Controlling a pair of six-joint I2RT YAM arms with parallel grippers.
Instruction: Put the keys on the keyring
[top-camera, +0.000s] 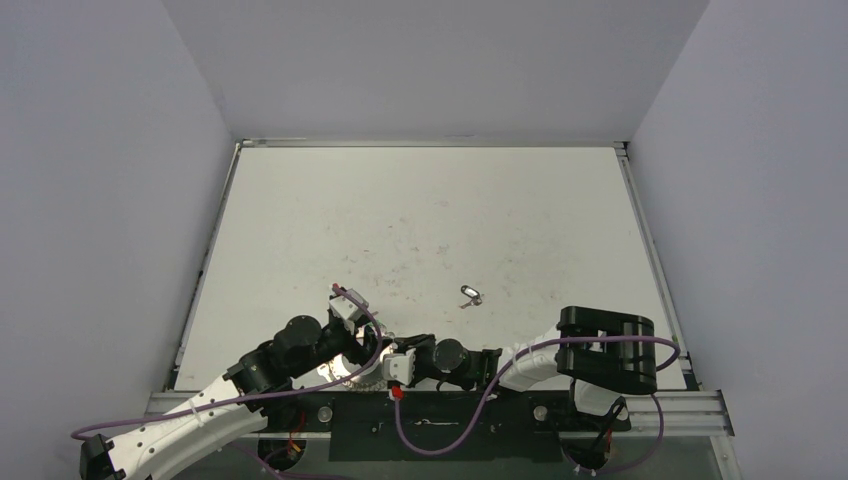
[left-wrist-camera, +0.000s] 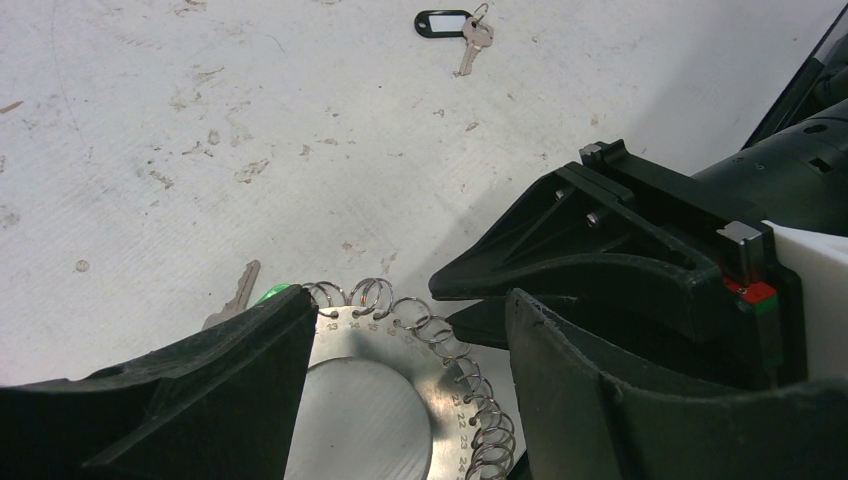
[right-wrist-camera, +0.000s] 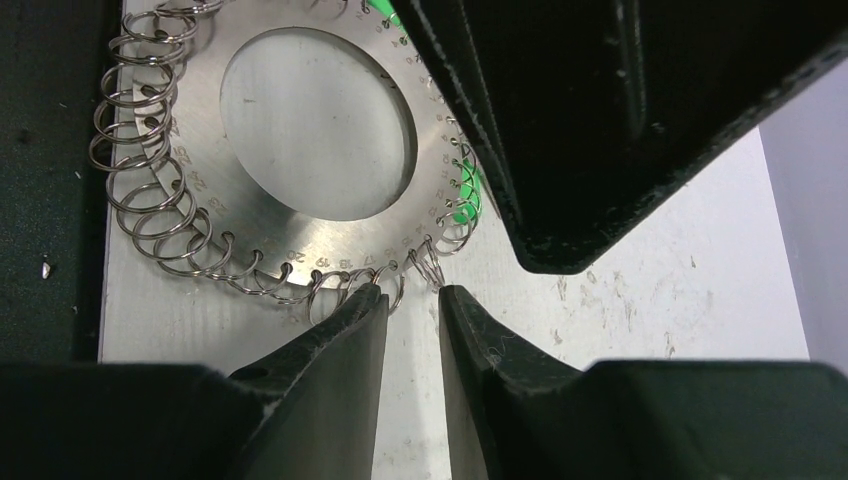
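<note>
A round metal keyring plate (right-wrist-camera: 180, 120) with numbered holes and many wire rings lies at the table's near edge. My left gripper hangs over it, open, fingers apart. My right gripper is low at the plate's rim, slightly open, its fingertips at the rings near the holes numbered in the high teens; whether a ring sits between them is unclear. A key (left-wrist-camera: 235, 300) with a green tag (left-wrist-camera: 272, 293) lies beside the plate, partly hidden by a left finger. A second key (left-wrist-camera: 475, 40) with a black tag (left-wrist-camera: 442, 22) lies farther off, right of centre.
The white table (top-camera: 420, 210) is clear across its back and middle. Grey walls stand at both sides and the back. A dark strip (right-wrist-camera: 50, 300) borders the near edge beside the plate. The two arms are close together over the plate.
</note>
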